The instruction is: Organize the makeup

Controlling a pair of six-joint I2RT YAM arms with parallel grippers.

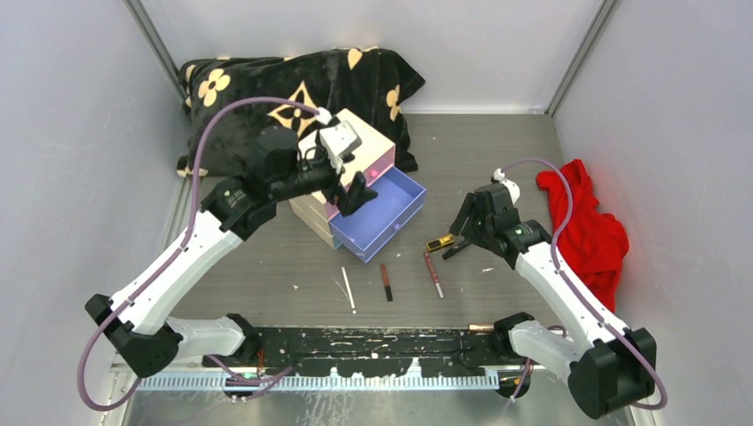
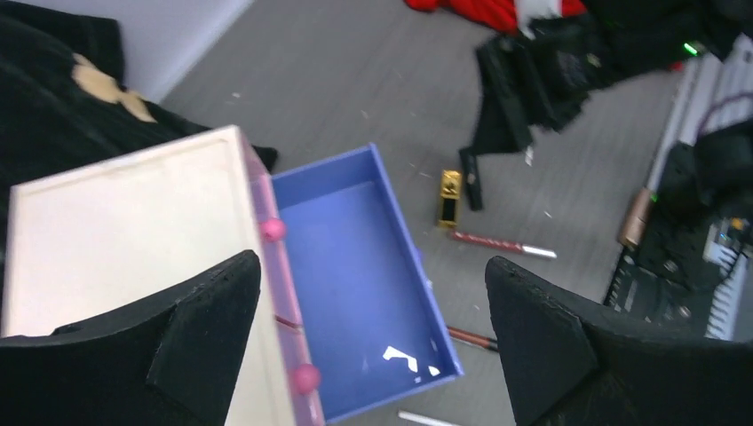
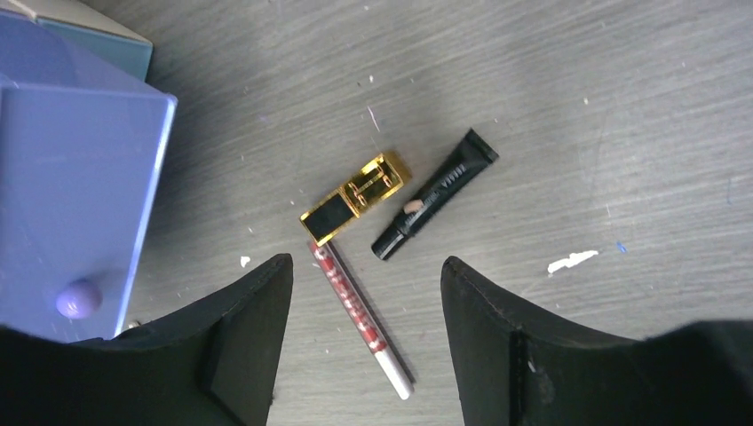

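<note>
A small cabinet (image 2: pixel 133 231) with pink-fronted upper drawers has its blue drawer (image 1: pixel 377 213) pulled out, and no makeup shows inside. Over the cabinet and this drawer hangs my left gripper, open and empty. My right gripper is open above the floor right of the drawer. Beneath it lie a gold and black case (image 3: pixel 355 197), a black tube (image 3: pixel 435 193) and a red pen with a white end (image 3: pixel 362 319), all untouched. A dark red pencil (image 1: pixel 386 282) and a thin white stick (image 1: pixel 348 290) rest nearer the front.
Behind the cabinet lies a black patterned cushion (image 1: pixel 355 84). A red cloth (image 1: pixel 586 235) is heaped by the right wall. The grey floor (image 1: pixel 479 146) is clear behind the right gripper. A copper-coloured tube (image 1: pixel 480 327) lies by the front rail.
</note>
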